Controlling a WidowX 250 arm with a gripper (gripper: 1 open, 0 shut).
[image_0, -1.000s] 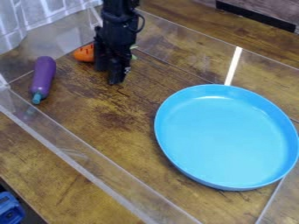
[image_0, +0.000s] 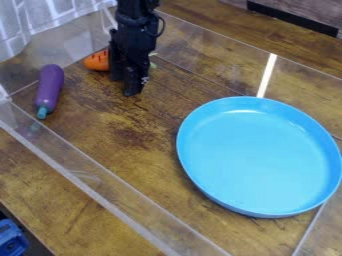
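The black gripper (image_0: 131, 72) hangs low at the top middle, over the wooden table beside an orange carrot toy (image_0: 98, 60), which it partly hides. Whether its fingers hold anything is too dark to tell. A purple eggplant toy (image_0: 48, 88) lies at the left, apart from the gripper.
A large blue plate (image_0: 259, 155) fills the right side. Clear plastic edges run along the left and front. A blue object (image_0: 8, 240) shows at the bottom left corner. The middle of the table (image_0: 120, 140) is bare.
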